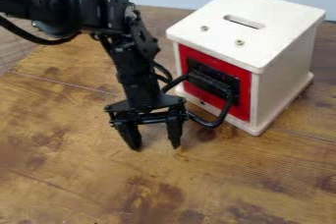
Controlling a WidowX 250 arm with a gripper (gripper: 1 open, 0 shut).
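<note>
My black gripper (153, 137) points down just above the wooden table (157, 189), its two fingers apart with nothing between them. It is to the left and front of a white wooden box (269, 41) with a slot and two small fittings on top. The box has a red front panel (241, 105) with a black part on it and a black tube-like loop running out toward my arm; where that loop ends is hard to tell.
The table is clear in the front and at the left. A pale surface runs along the back edge, with a lighter area at the upper left.
</note>
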